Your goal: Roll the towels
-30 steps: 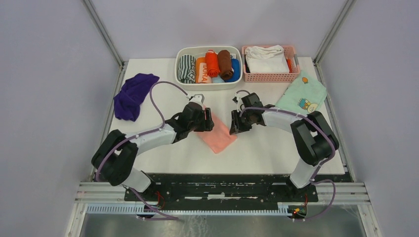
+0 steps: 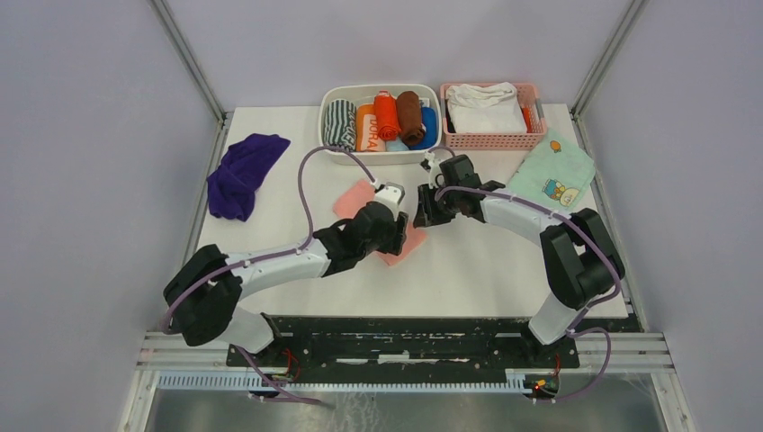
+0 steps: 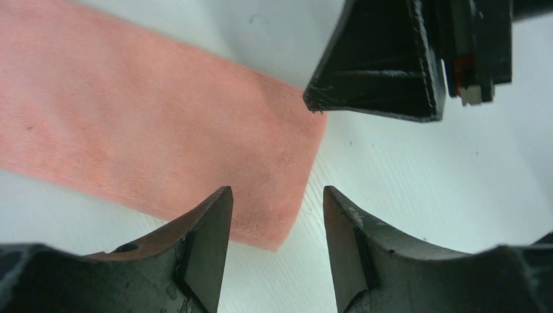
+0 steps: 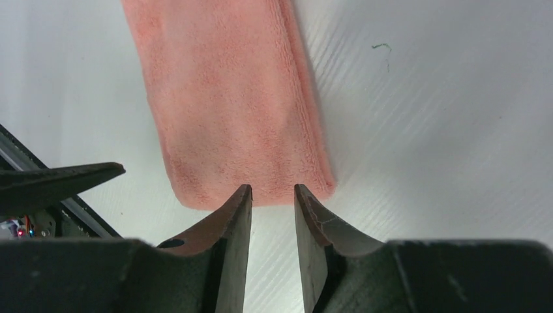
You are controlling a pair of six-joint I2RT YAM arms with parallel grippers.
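Observation:
A pink towel lies flat in the middle of the table, folded into a long strip, partly hidden under my left arm in the top view. Its near end fills much of the left wrist view; in the right wrist view the towel runs away from the fingertips. My left gripper is over that near end, fingers parted, empty. My right gripper is beside the same end, fingers part open with nothing between them.
A white bin of rolled towels and a pink basket with white towels stand at the back. A purple towel lies left, a mint towel right. The front of the table is fairly clear.
My left gripper has moved right and toward the front, over the towel's near end. My right arm has shifted slightly. The pink towel has moved a little toward the back since a second ago.

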